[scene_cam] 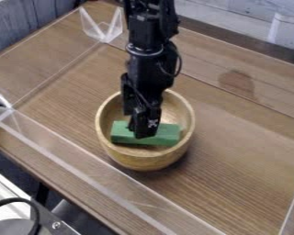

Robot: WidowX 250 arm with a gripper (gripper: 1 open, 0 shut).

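A round wooden bowl (147, 156) sits in the middle of the table, with a green block (162, 135) inside it. The black arm reaches down from the top of the view, and its gripper (143, 123) is low in the bowl at the block, its dark fingers open. The fingers overlap part of the block, and whether they touch it cannot be told.
The wooden table (235, 174) is clear to the right and left of the bowl. Clear acrylic pieces lie at the upper left and left edge. A cable and white hardware are at the lower left corner.
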